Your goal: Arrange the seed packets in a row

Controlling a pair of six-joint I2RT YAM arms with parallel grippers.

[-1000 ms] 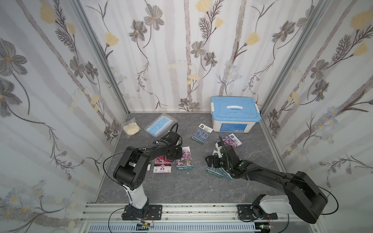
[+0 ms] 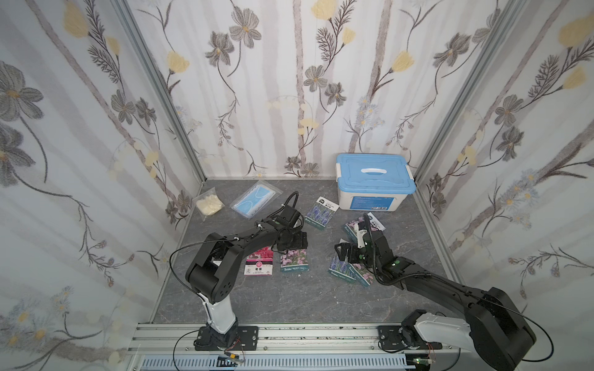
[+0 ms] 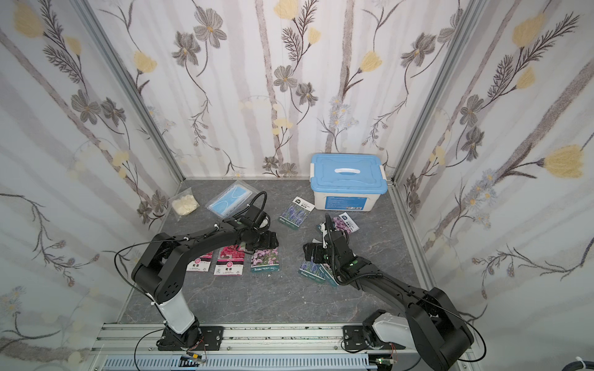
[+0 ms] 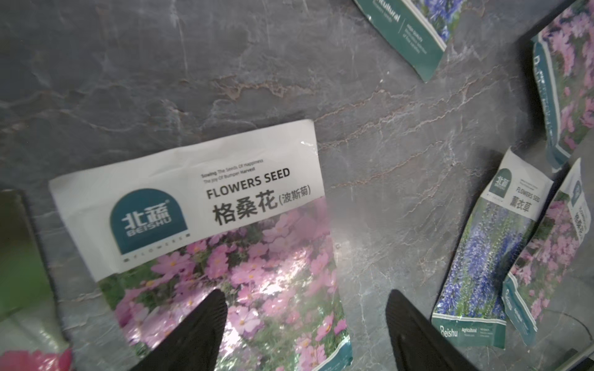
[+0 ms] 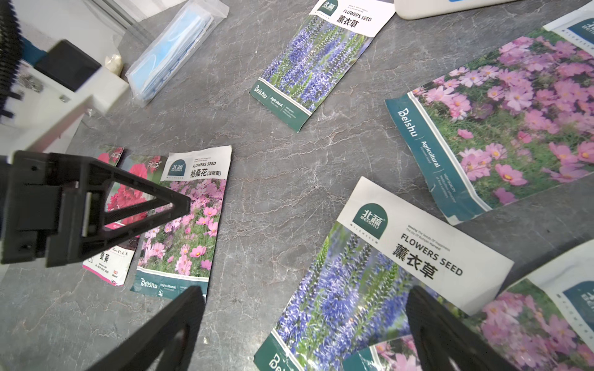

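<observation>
A pink cosmos packet [image 4: 247, 259] lies flat beside a red-flowered packet [image 3: 229, 259] and another pink-and-white-edged packet [image 3: 198, 263], side by side at the left. My left gripper is open above the cosmos packet, nothing between its fingers. On the right, a lavender packet [image 5: 352, 278] overlaps a second cosmos packet [image 5: 538, 321]. Over these hangs my right gripper, open and empty. A further lavender packet [image 5: 318, 58] lies toward the back, and another cosmos packet [image 5: 513, 117] sits near the box, partly hidden by the right arm in the top views.
A white box with a blue lid [image 2: 375, 182] stands at the back right. At the back left are a bagged blue mask [image 2: 255, 199] and a small bag of pale contents [image 2: 209, 204]. Bare table shows between the row and the right-hand packets.
The left gripper, at the cosmos packet's left edge a second ago, has shifted right over it. The right gripper has shifted slightly right, still open.
</observation>
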